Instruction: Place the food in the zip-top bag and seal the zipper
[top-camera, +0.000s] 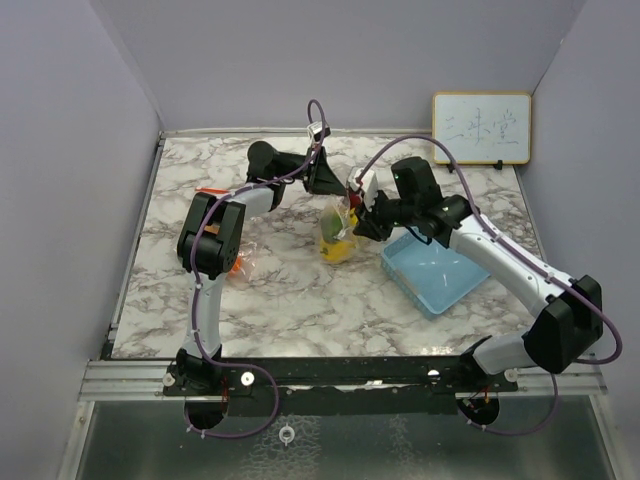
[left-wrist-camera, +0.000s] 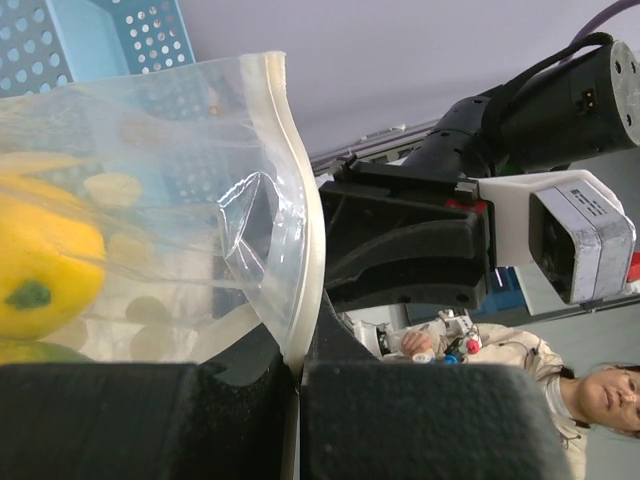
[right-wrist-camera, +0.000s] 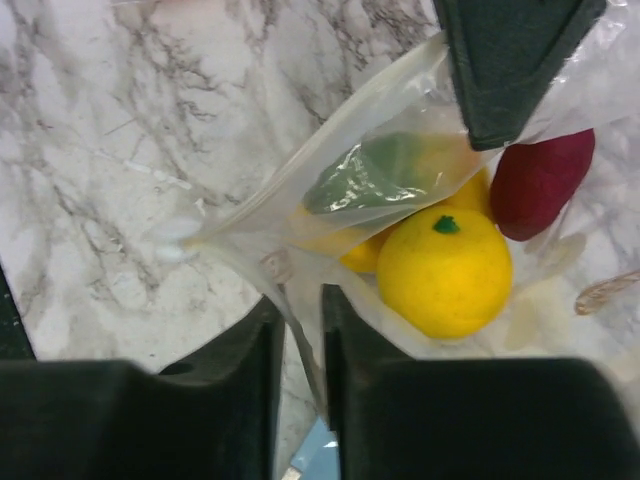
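Note:
The clear zip top bag (top-camera: 328, 250) stands mid-table, its mouth pulled out between my two grippers. Inside are a round yellow food (right-wrist-camera: 446, 272), a dark red food (right-wrist-camera: 543, 184) and a green food (right-wrist-camera: 392, 168). My left gripper is shut with the bag's pale zipper rim (left-wrist-camera: 305, 215) pinched between its fingers. On the other side of the mouth, my right gripper has its fingertips a little apart, with the bag's edge running through the narrow gap. Whether both pads touch the film is unclear.
A blue basket (top-camera: 440, 272) stands right of the bag, close to my right arm. Another bag with orange food (top-camera: 243, 262) lies at left, partly behind my left arm. A whiteboard (top-camera: 482, 128) stands at the back right. The front middle of the table is clear.

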